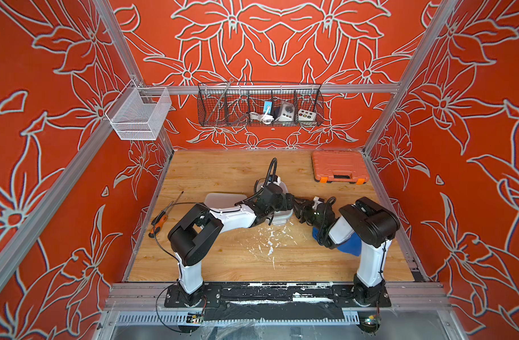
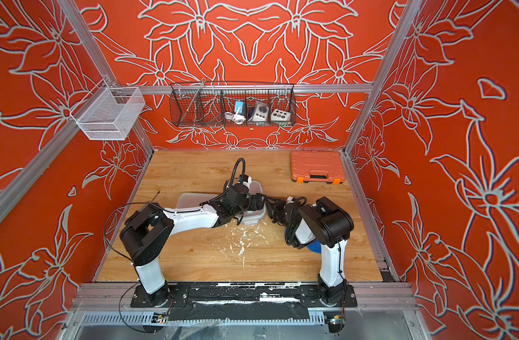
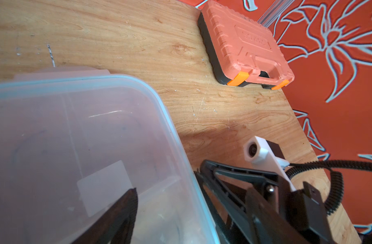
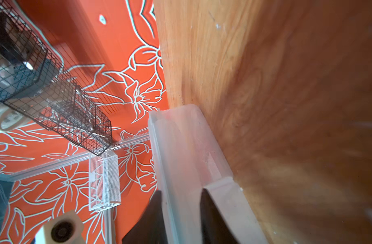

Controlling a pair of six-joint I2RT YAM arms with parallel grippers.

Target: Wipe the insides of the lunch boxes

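A translucent lunch box (image 3: pixel 112 134) with a pale blue rim fills much of the left wrist view. Above it, my open left gripper has one finger over the inside and the other beyond the right wall; nothing is gripped. Low at the box's right side is my right gripper, its fingers apart, both outside the box's wall (image 4: pixel 190 158). Left of this box, a second pale container (image 1: pixel 222 199) is partly hidden by the left arm. A blue cloth (image 1: pixel 350 244) lies beneath the right arm.
White crumbs (image 1: pixel 269 243) are scattered in front of the box. An orange tool case (image 1: pixel 340 166) stands at the back right, and an orange-handled screwdriver (image 1: pixel 156 223) lies at the far left. The table's back left is clear.
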